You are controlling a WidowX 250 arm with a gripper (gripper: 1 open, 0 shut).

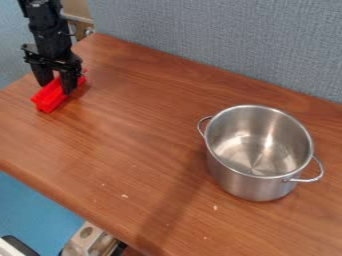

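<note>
My gripper [56, 78] is low over the table's far left corner, its dark fingers down at a red block [48, 98] that lies on the wood. The fingers overlap the block's upper part, and whether they are closed on it cannot be made out. A steel pot [259, 160] with two side handles stands on the right part of the table, apart from the gripper and the block.
The wooden table [147, 130] is bare between the block and the pot. A grey-blue wall [227, 40] runs along the back. The table's left edge drops to a blue floor [27, 210], with hardware at the lower left.
</note>
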